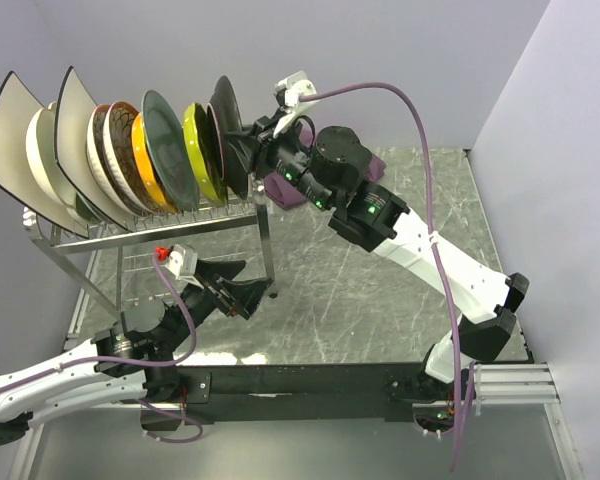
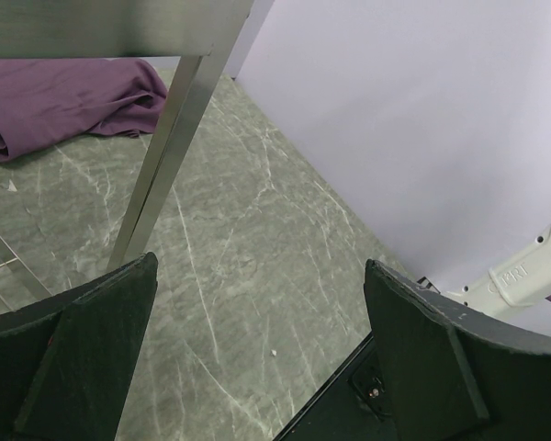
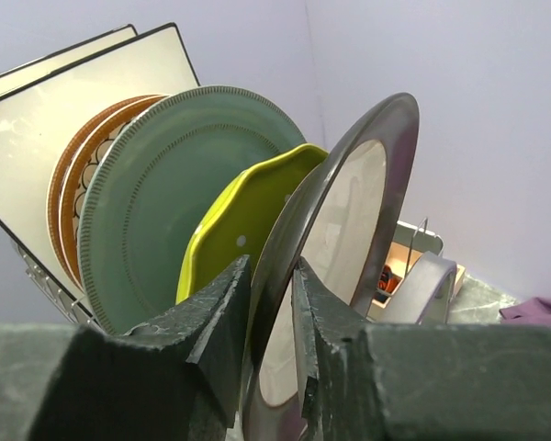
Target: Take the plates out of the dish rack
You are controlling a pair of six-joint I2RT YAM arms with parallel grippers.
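A dark-rimmed plate point(image 1: 226, 105) with a pale centre stands at the right end of the dish rack point(image 1: 150, 237). In the right wrist view, its rim point(image 3: 401, 138) passes between the fingers of my right gripper, which are close together, one on each side. Whether both press on it cannot be made out. Beside it lean a yellow-green plate point(image 3: 211, 220) and a grey-green plate point(image 3: 179, 193). Farther left come an orange dish point(image 1: 143, 160), brown-rimmed plates point(image 1: 117, 150) and white square plates point(image 1: 75, 130). My left gripper point(image 1: 256, 273) is open and empty, low before the rack.
A folded purple cloth point(image 2: 69, 106) lies on the marbled floor to the right of the rack. The rack's metal leg point(image 2: 161, 165) stands close ahead of my left gripper. Open floor point(image 1: 370, 290) stretches right of the rack, up to the wall.
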